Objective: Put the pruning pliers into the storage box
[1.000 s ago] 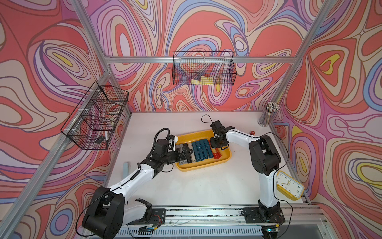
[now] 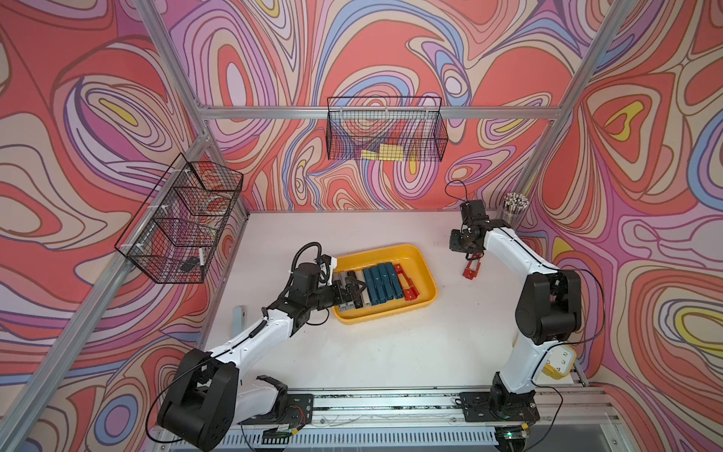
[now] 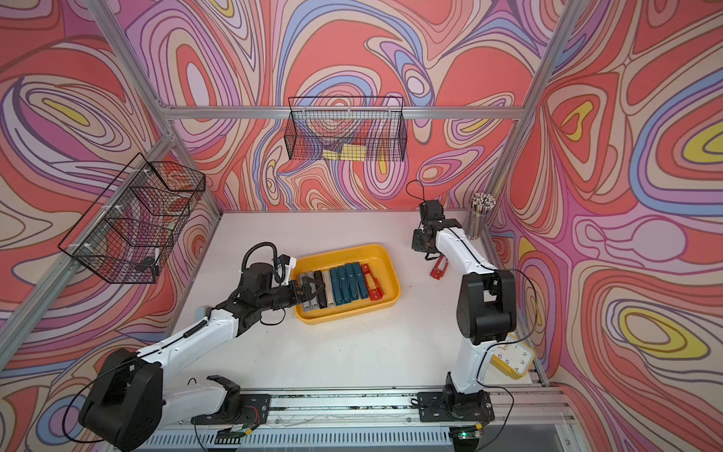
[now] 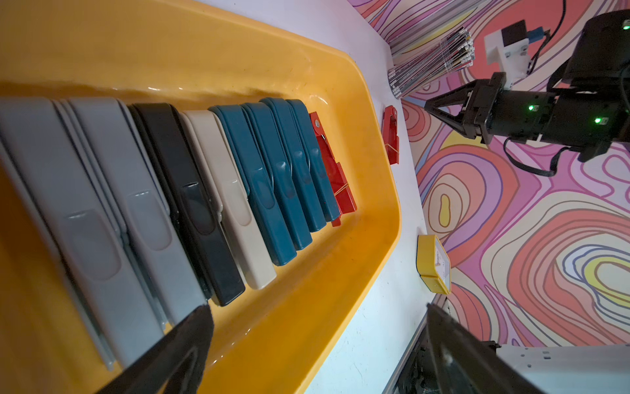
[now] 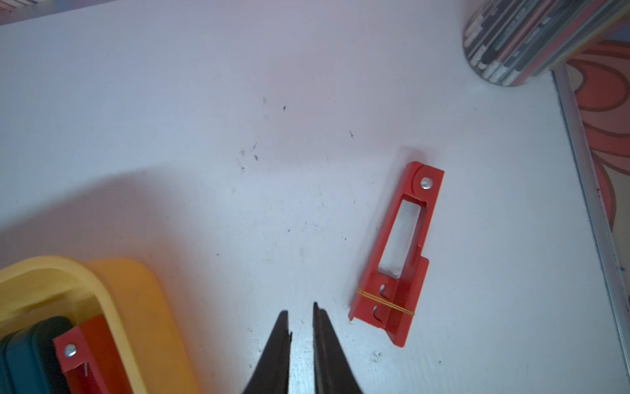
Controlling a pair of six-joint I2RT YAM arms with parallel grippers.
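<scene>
The yellow storage box (image 2: 376, 316) holds a row of grey, black, white and blue cases, with red pliers (image 4: 341, 187) at its right end. Another red pair of pliers (image 5: 393, 289), banded across one end, lies on the table right of the box. My right gripper is over the table beside that pair, shut, its fingertips close together with nothing visible between them. My left gripper hangs over the left part of the box, fingers wide open and empty.
A holder of thin sticks (image 2: 510, 218) stands at the back right corner. A yellow clock (image 3: 512, 354) is at the front right. Wire baskets hang on the back and left. The table's front and back left are clear.
My right gripper has moved from over the box's right end rightward and up, to above the pliers on the table. The left arm has not moved.
</scene>
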